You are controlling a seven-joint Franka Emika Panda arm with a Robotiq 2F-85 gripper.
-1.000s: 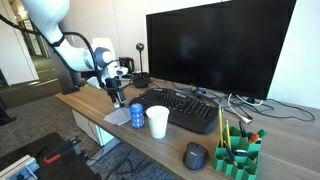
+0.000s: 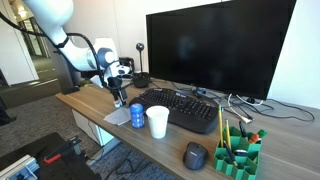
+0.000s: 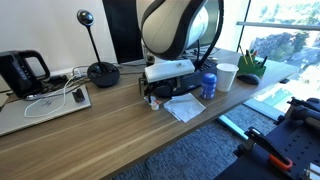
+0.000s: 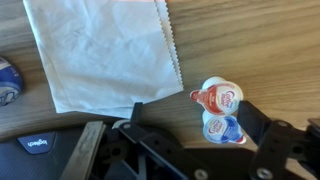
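Two small white bottles stand close together on the wooden table, one with a red-marked top (image 4: 218,97) and one with a blue-marked top (image 4: 222,129) in the wrist view. My gripper is open above them, and both bottles lie nearer its right finger in that view. From the side, the gripper (image 3: 150,94) hangs low over the bottles (image 3: 154,104), whose lower parts show beneath it. A white cloth (image 4: 105,55) lies flat beside them, and a blue can (image 4: 10,82) stands at the left edge of the wrist view.
A black keyboard (image 2: 180,108) lies close behind the bottles, before a large monitor (image 2: 220,45). A white cup (image 2: 157,122), a mouse (image 2: 195,156) and a green holder with pens (image 2: 238,152) stand farther along. Bare table (image 3: 80,150) extends on the other side.
My gripper has come a little to the right in exterior view 1. The other objects stay put.
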